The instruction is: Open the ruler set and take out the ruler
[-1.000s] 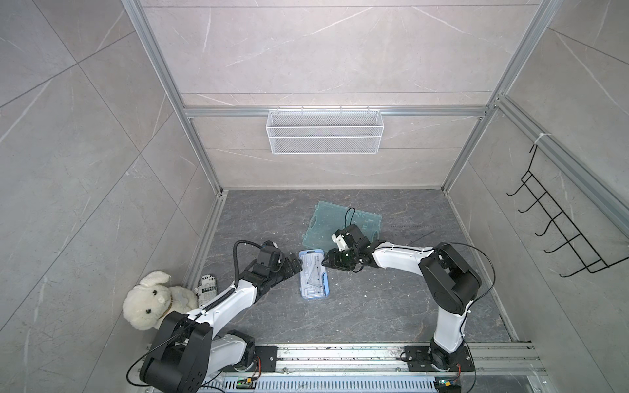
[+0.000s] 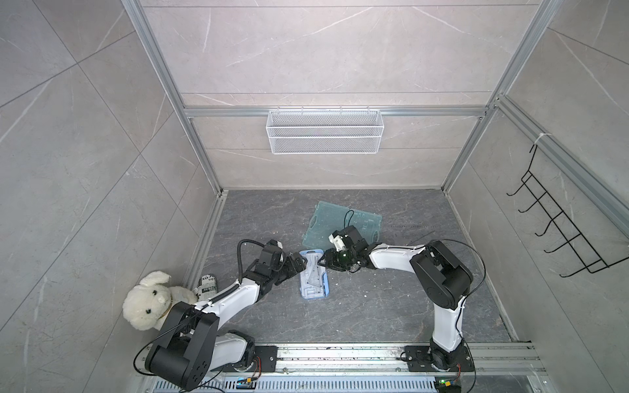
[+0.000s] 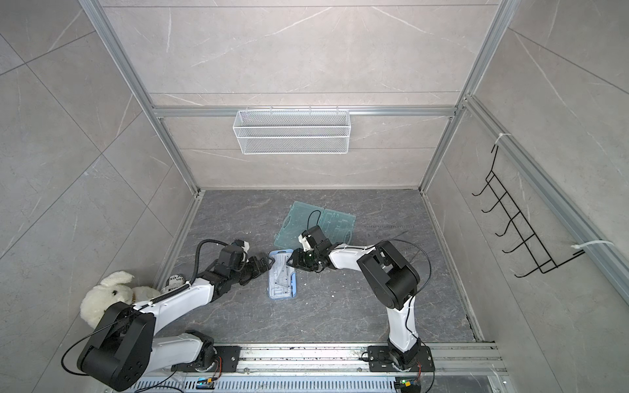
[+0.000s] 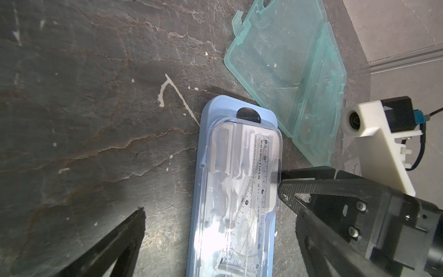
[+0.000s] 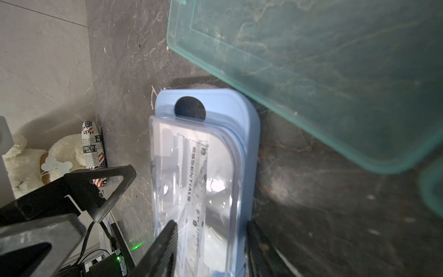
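Note:
The ruler set (image 2: 314,273) lies on the floor between my arms, a blue case under a clear lid that is down. Through the lid a clear ruler (image 4: 261,157) marked ESSENTIALS shows, with other clear pieces beside it. My left gripper stands open at the case's left side, its fingers spread wider than the case in its own wrist view. At the right edge is my right gripper, also open; one of its fingers (image 5: 167,247) overlaps the lid in the right wrist view, the other is by the blue rim. Whether either touches the case cannot be told.
An unfolded teal plastic case (image 2: 331,224) lies right behind the ruler set, partly under the right arm. A white plush toy (image 2: 154,302) and a printed pouch (image 2: 207,287) sit at the left wall. Floor in front of the set is bare.
Over the last second both grippers have shifted slightly inward toward the ruler set. The ruler set has stayed in place, its lid down.

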